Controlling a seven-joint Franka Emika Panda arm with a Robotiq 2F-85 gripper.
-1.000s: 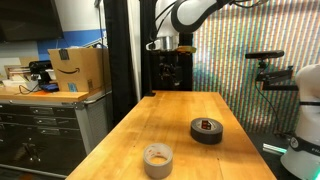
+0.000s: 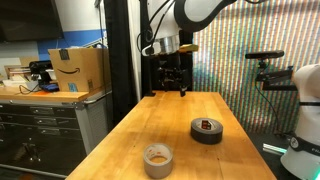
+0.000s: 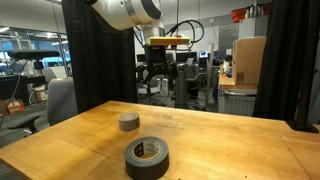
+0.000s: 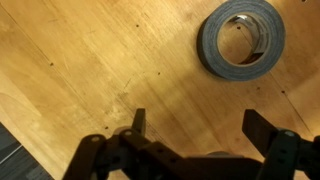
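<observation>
A dark grey tape roll lies flat on the wooden table, something small and reddish showing in its hole. The lighter, tan-grey roll is at the table's near end in exterior view 1; in exterior view 2 this light roll sits beyond the dark roll. High above the table hangs my gripper, clear of both. In the wrist view the gripper has its fingers wide apart, nothing between them. One grey roll lies ahead of them; a sliver of something round peeks out below, mostly hidden.
Bare wood covers most of the table. Beyond its side in exterior view 1 are a drawer cabinet and a cardboard box. Dark curtains hang behind the table.
The gripper has come down a little and shifted slightly right in exterior view 1. Both tape rolls stay where they were.
</observation>
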